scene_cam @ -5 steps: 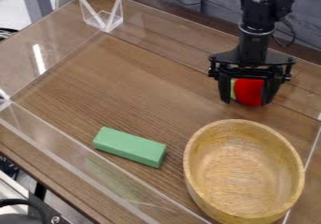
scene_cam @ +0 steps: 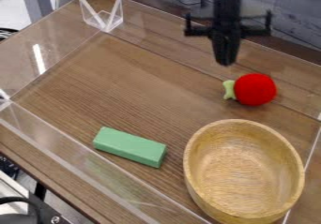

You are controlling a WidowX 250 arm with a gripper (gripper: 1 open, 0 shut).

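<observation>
A red round object (scene_cam: 256, 90) with a small green stem lies on the wooden table at the right, above the pale wooden bowl (scene_cam: 242, 171). The black gripper (scene_cam: 227, 29) is above and behind the red object, apart from it, blurred at the top of the view; its finger state is unclear.
A green block (scene_cam: 130, 145) lies at the lower left, beside the bowl. A clear plastic item (scene_cam: 103, 15) stands at the back left. The middle of the wooden table (scene_cam: 113, 78) is clear.
The gripper has risen away from the red object, which now lies uncovered on the table, in the same place as before, with its stem to the left.
</observation>
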